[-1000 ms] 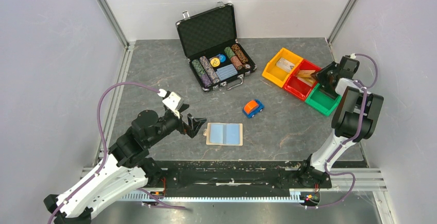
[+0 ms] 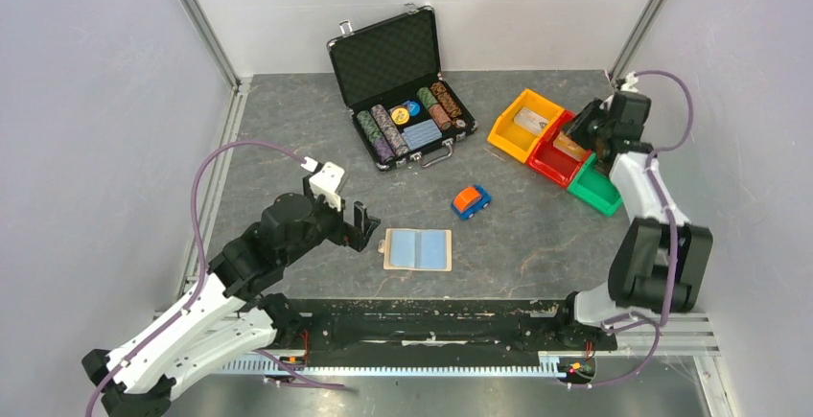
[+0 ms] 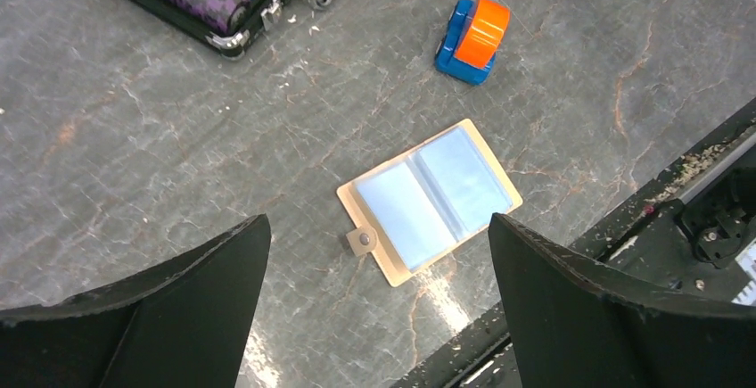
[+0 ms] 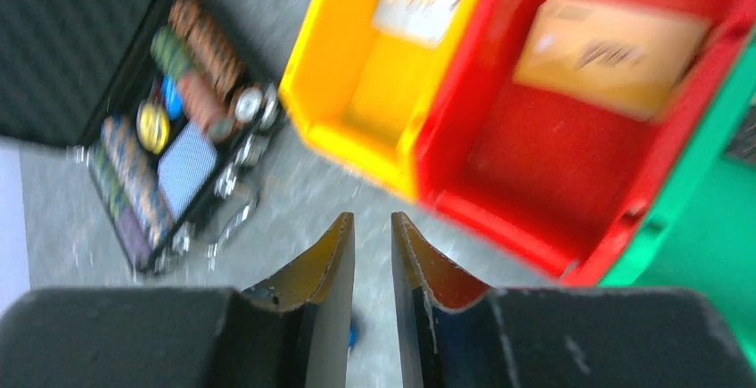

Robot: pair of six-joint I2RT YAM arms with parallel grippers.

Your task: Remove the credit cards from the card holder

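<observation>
The card holder (image 2: 418, 250) lies spread flat on the table, tan-edged with pale blue sleeves; no card shows in them in the left wrist view. To its left in the top view, my left gripper (image 2: 370, 226) stands wide open and empty. Above the red bin, my right gripper is part open, with only a narrow empty gap between its fingers. A gold card (image 4: 611, 49) rests in the red bin (image 4: 526, 169). One whitish card (image 4: 421, 0) is inside the yellow bin (image 4: 357, 143). Part of a dark card (image 4: 745, 138) shows in the green bin (image 4: 691, 227).
A poker-chip case (image 2: 410, 139), lid raised, occupies the back middle. Between it and the holder sits a blue and orange toy car (image 2: 470, 201). Bare tabletop (image 2: 537, 235) stretches right of the holder, and more lies at the left.
My right gripper has moved left and slightly up in the top view, over the red bin. The gold card near its tips before is now away from them. The left arm shifted only slightly.
</observation>
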